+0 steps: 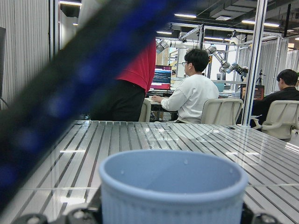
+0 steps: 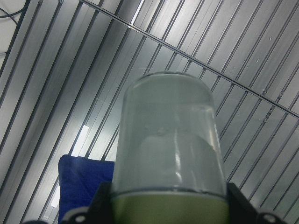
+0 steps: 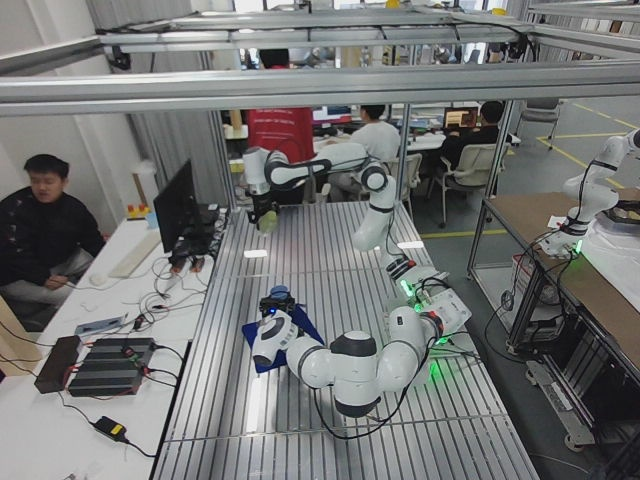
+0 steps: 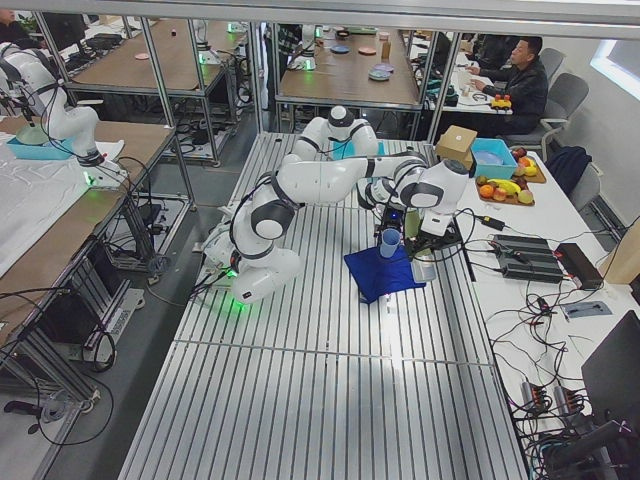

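A light blue ribbed cup [image 3: 280, 291] [image 4: 390, 243] [image 1: 173, 200] is held upright in my left gripper [image 3: 276, 304], low over a dark blue cloth [image 3: 256, 345] [image 4: 370, 275] on the slatted metal table. At the far end, my right gripper [image 3: 262, 213] holds a translucent container with a green lower part [image 3: 268, 223] [image 2: 169, 149] in the air; in the right wrist view it fills the middle, above the table and a corner of the cloth [image 2: 81, 182].
Along one side runs a white desk [image 3: 120, 440] with a monitor, cables and black boxes; in the camera right view it also carries a fruit tray [image 4: 505, 195] and blue bin [image 4: 490, 158]. The table's far stretch is largely clear. People sit beyond it.
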